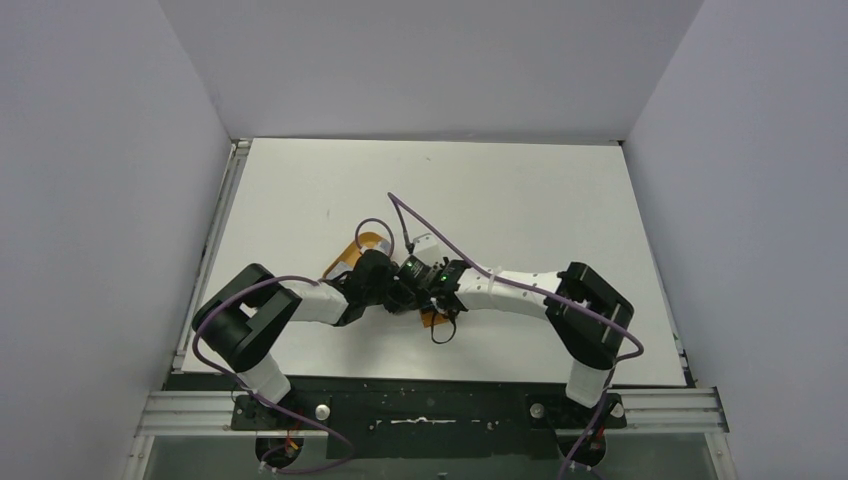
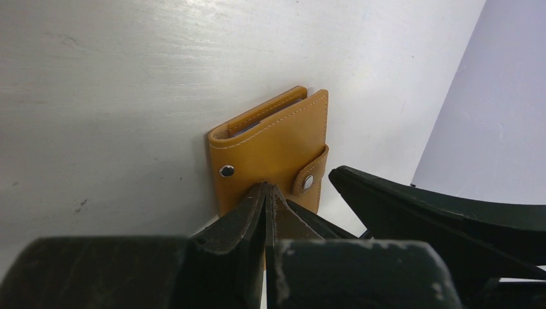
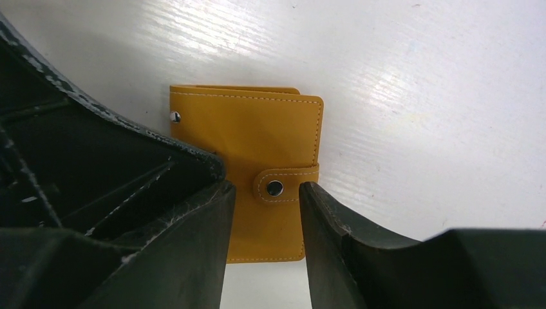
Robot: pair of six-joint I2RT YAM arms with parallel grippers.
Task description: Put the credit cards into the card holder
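Observation:
The tan leather card holder (image 3: 257,138) lies folded on the white table, its strap and snap (image 3: 275,188) facing up. In the left wrist view a bluish-grey sliver, perhaps a card (image 2: 247,128), shows inside the opening of the holder (image 2: 273,138). My left gripper is shut, its tips over the holder's front and nothing visible between them; contact is hard to tell. Around the strap area, my right gripper stands open, fingers apart above the holder. From above, the arms hide most of the holder (image 1: 427,320).
On the left arm sits an orange mount (image 1: 372,240) with pale pieces, partly covered. The two grippers are very close together; the left gripper's dark finger (image 3: 129,154) crosses the right wrist view. Table space (image 1: 520,200) at the back and right is free.

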